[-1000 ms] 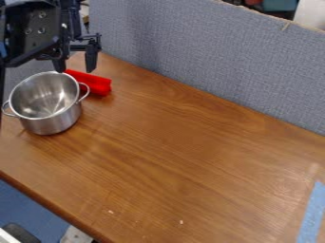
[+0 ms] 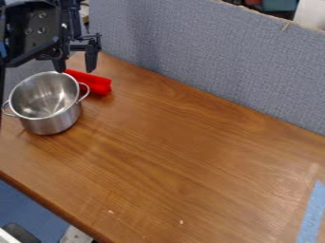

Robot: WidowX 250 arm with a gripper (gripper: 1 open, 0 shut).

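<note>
My gripper (image 2: 75, 57) hangs at the upper left, dark and open, its fingers pointing down over the back corner of the table. Just below it a red object (image 2: 95, 84) lies on the wood, partly behind a steel pot (image 2: 46, 106) with two side handles that stands at the left of the table. I see nothing held between the fingers.
The wooden table (image 2: 191, 161) is bare across its middle and right. A grey padded wall (image 2: 216, 66) runs along the back. A light blue strip (image 2: 310, 214) lies at the lower right edge.
</note>
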